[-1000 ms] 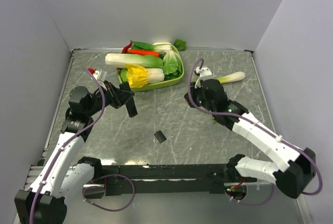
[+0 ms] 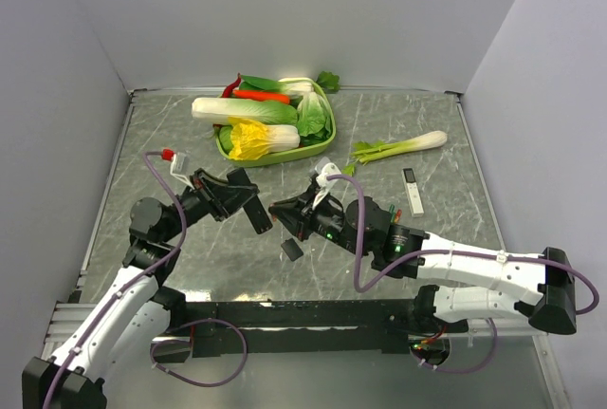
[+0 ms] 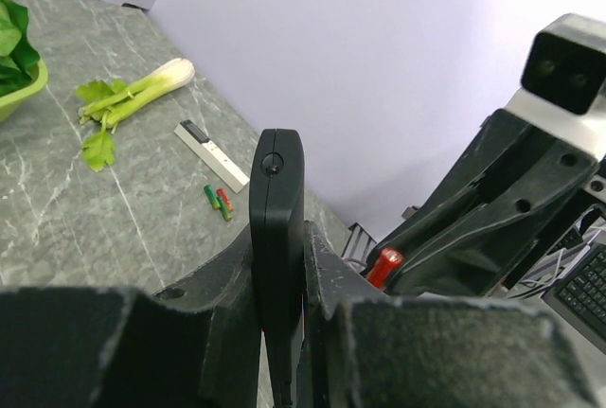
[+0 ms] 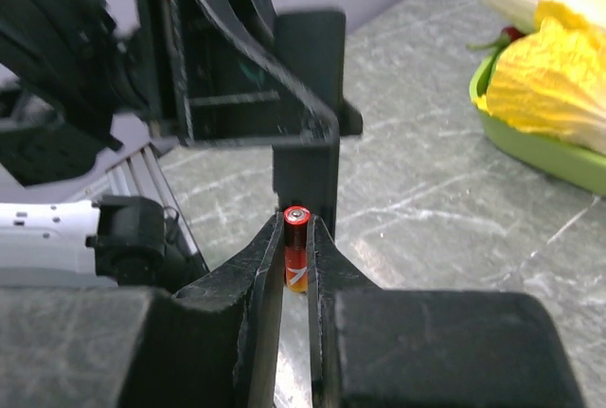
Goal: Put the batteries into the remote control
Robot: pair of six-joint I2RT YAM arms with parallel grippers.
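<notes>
My left gripper is shut on the black remote control, held tilted above the counter left of centre. My right gripper is shut on a red battery, held upright between its fingertips close to the remote's lower part, just right of it in the top view. The black battery cover lies on the counter below them. Loose green and red batteries lie on the counter at the right, partly hidden by the right arm in the top view.
A green basket of vegetables stands at the back. A celery stalk and a white remote-like object lie at the right. Walls enclose the grey marble counter on the back and sides.
My right gripper has swung leftward and down with the battery, from the right side to beside the remote. My left gripper has shifted slightly right and toward the front with the remote.
</notes>
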